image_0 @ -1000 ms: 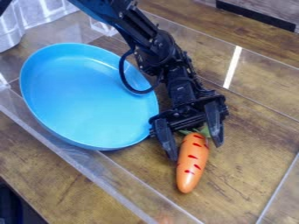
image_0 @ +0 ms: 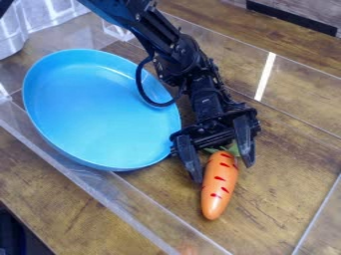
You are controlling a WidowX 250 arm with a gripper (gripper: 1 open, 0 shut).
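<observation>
An orange toy carrot [image_0: 218, 189] with red marks and a green top lies on the wooden surface, right of a round blue plate [image_0: 87, 110]. My black gripper [image_0: 220, 155] is down at the carrot's top end, its fingers on either side of the green part. Whether it grips the carrot or only stands around it, I cannot tell.
A clear plastic barrier or edge runs along the lower left, and a white crumpled item [image_0: 27, 25] is at the top left. The wooden surface [image_0: 293, 129] to the right is clear.
</observation>
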